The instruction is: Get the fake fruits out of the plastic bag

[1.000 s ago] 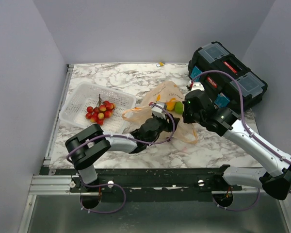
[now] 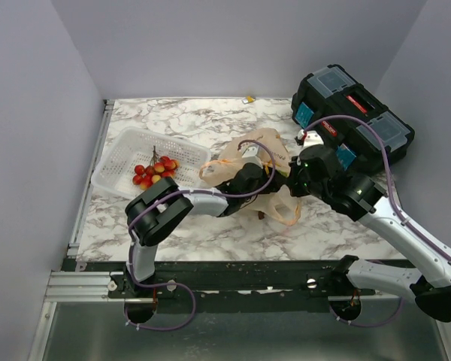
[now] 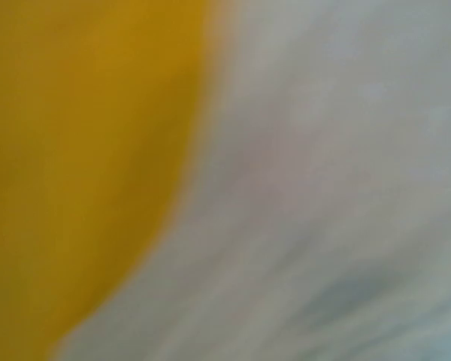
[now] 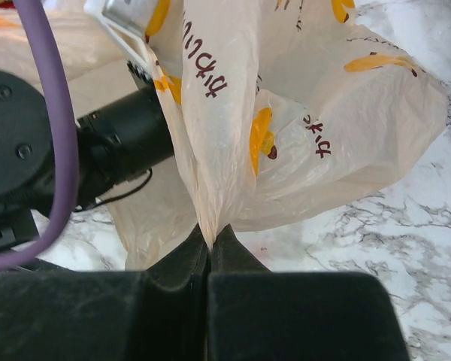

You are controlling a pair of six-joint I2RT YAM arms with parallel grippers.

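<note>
The crumpled plastic bag lies mid-table, printed orange and black. My right gripper is shut on a pinched fold of the bag, lifting it. My left gripper reaches into the bag, its fingers hidden, so whether it is open or shut does not show. In the left wrist view a blurred yellow shape, likely a fruit, fills the left side beside pale plastic.
A white basket with red and orange fruits stands at the left. A black toolbox sits at the back right. Marble table shows at back and front.
My left gripper is farther right than before, and the yellow and green fruits seen before are now mostly hidden. The right gripper has shifted slightly right with the bag.
</note>
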